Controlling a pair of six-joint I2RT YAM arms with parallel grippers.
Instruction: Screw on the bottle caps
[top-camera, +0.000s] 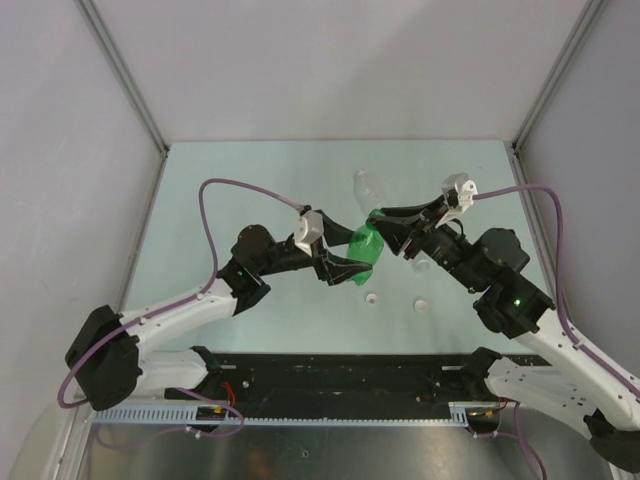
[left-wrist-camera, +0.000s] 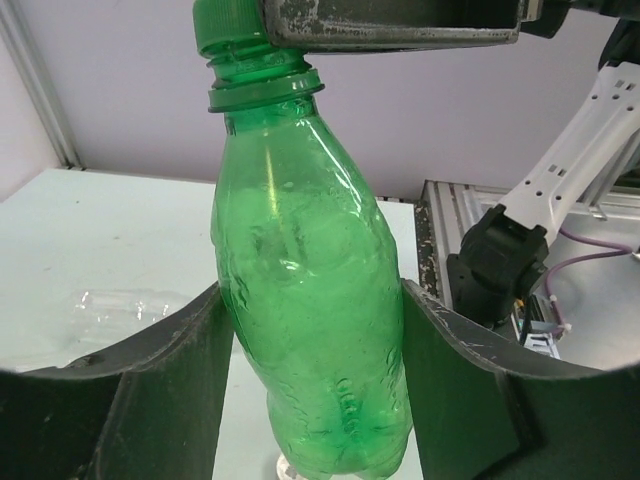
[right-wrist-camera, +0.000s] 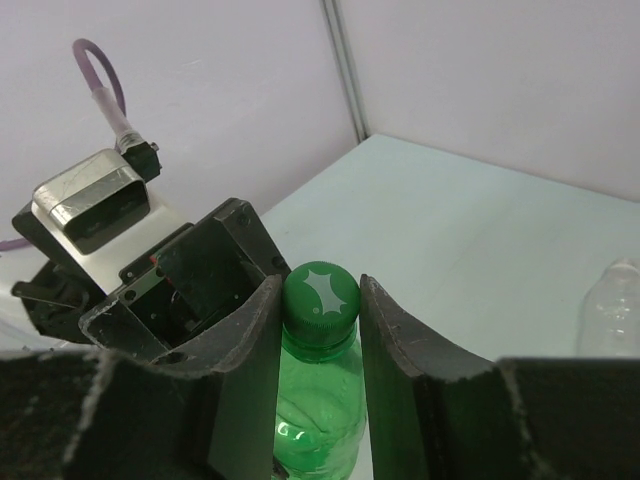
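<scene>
A green plastic bottle (left-wrist-camera: 305, 280) is held upright between the fingers of my left gripper (top-camera: 352, 258), filling the left wrist view. On its neck sits a green cap (right-wrist-camera: 320, 303), which my right gripper (top-camera: 388, 224) grips from the side; in the right wrist view the cap's top shows between both fingertips. In the left wrist view the cap (left-wrist-camera: 225, 25) is partly covered by the right gripper's metal finger. A clear bottle (top-camera: 365, 190) lies on the table behind the grippers.
The white table (top-camera: 240, 170) is clear at the back and left. A small white cap lies to the front right of the held bottle, and another just in front of it. A second clear item is partly hidden by the right arm.
</scene>
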